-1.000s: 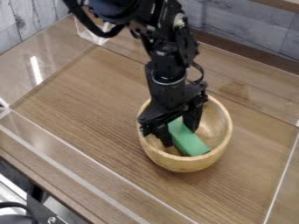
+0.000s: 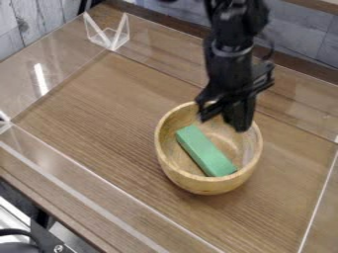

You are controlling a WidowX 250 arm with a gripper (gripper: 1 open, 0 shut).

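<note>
My gripper (image 2: 227,117) hangs at the top centre, just above the back right rim of a round wooden bowl (image 2: 175,181). Its black fingers point down; whether they are open or shut is unclear. A green block (image 2: 204,150) lies tilted along the bottom of the bowl, apart from the gripper.
The wooden table (image 2: 79,148) is clear to the left and front. A clear acrylic piece (image 2: 109,32) stands at the back left. A grey wall edge runs along the back right.
The gripper has risen out of the bowl and moved back and to the right. The green block stays in the bowl, now uncovered.
</note>
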